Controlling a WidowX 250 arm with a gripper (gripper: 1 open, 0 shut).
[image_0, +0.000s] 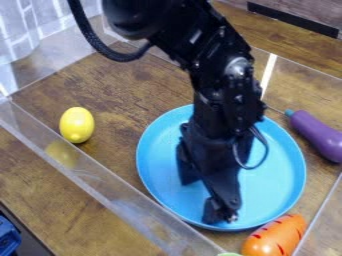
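The black robot gripper (210, 185) reaches down from the top into a blue plate (160, 170), low over its middle. Its fingers are apart, one at the plate's left part and one toward the front. Whether anything lies between them is hidden by the dark body.
A yellow egg-shaped object (76, 125) sits on the wooden surface at left. A purple eggplant (315, 135) lies at right, an orange carrot (274, 235) at front right. A clear plastic edge runs along the left and front.
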